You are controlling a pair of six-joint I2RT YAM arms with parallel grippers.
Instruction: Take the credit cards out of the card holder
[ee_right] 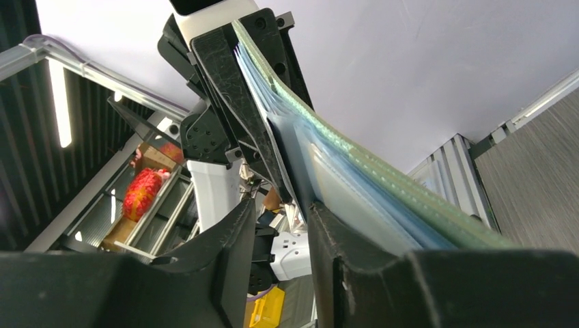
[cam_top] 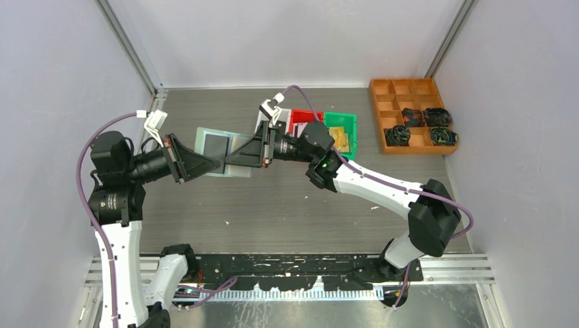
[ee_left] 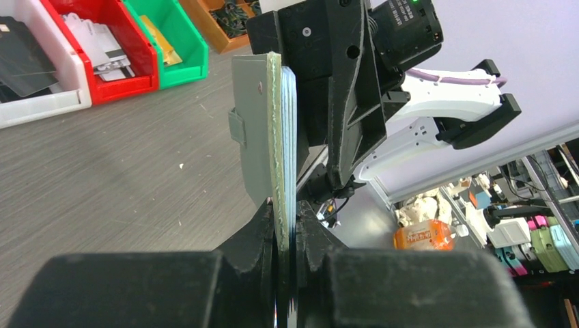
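Note:
The pale green card holder [cam_top: 200, 141] hangs unfolded above the table, with my left gripper [cam_top: 219, 165] shut on it. In the left wrist view the holder [ee_left: 254, 123] is edge-on, and its blue-white sleeve edges [ee_left: 289, 130] run down between the left fingers. A dark card [cam_top: 215, 146] shows in one sleeve in the top view. My right gripper is at the holder's face, close to the left fingertips. Its fingers stand apart, with the edge of the sleeves [ee_right: 321, 164] close to one finger; whether a card lies between them is hard to tell.
A white bin [ee_left: 75, 102] with dark cards, a red bin [ee_left: 126, 87] with light cards and a green bin [ee_left: 196, 60] with a yellow item stand at the back. An orange compartment tray [cam_top: 381, 145] is farther right. The front of the table [cam_top: 273, 212] is clear.

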